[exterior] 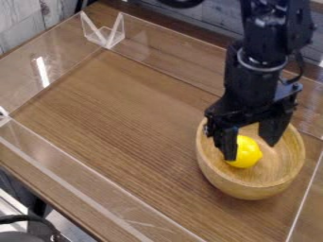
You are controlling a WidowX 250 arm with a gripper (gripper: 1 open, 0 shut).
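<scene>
A wooden bowl (259, 180) sits at the right of the table, holding a yellow round object (241, 151). My black gripper (248, 128) is low over the bowl, open, its two fingers on either side above the yellow object, which is partly hidden behind them. Whether they touch it I cannot tell.
A clear plastic V-shaped piece (104, 30) stands at the back left. The middle and left of the wooden table are clear. A dark cable lies at the bottom left corner.
</scene>
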